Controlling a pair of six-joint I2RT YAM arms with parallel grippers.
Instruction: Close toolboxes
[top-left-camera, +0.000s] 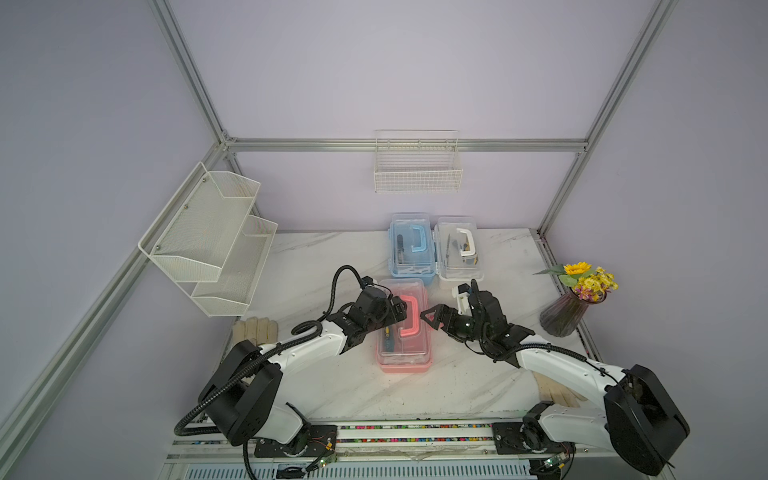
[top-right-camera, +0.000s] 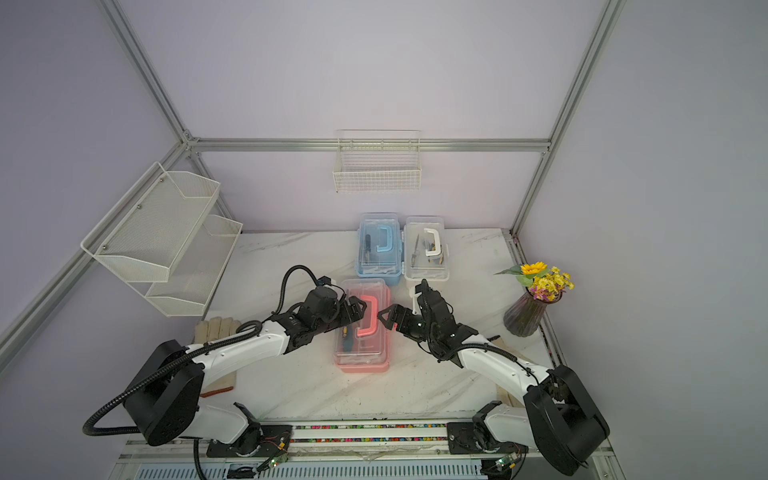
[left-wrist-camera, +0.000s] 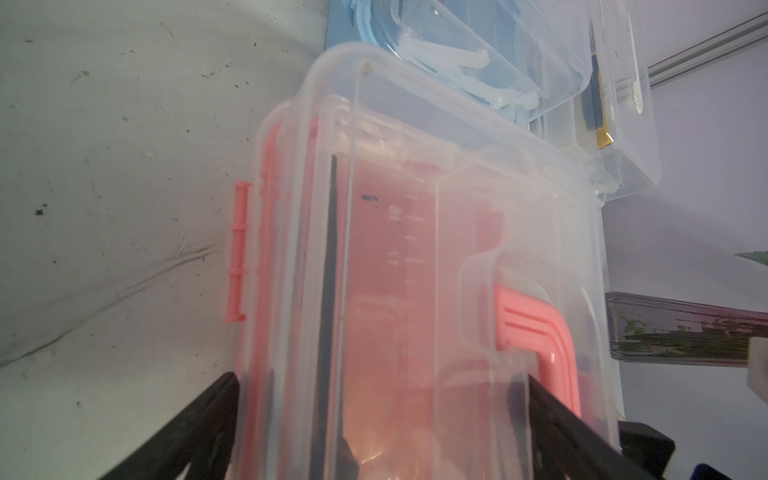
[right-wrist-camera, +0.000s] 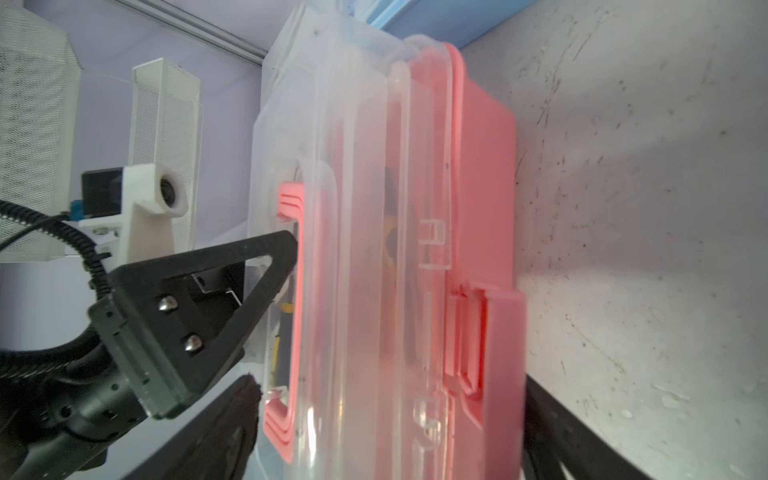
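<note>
A pink toolbox (top-left-camera: 404, 352) with a clear lid and pink handle lies at table centre, lid down; whether it is latched I cannot tell. My left gripper (top-left-camera: 397, 310) stands open at its left, over the lid's edge, fingers either side of that edge in the left wrist view. My right gripper (top-left-camera: 429, 318) is open at the right side, facing the left one; in the right wrist view the box's clear lid and pink latch side (right-wrist-camera: 488, 336) sit between its fingers. Blue (top-left-camera: 411, 240) and clear (top-left-camera: 458, 260) toolboxes stand behind with lids down; their latches are unclear.
A vase of flowers (top-left-camera: 562, 316) stands at the right edge. White mesh shelves (top-left-camera: 208, 240) hang on the left wall, a wire basket (top-left-camera: 417, 180) at the back. Gloves (top-left-camera: 260, 328) lie at both sides. The front middle of the table is clear.
</note>
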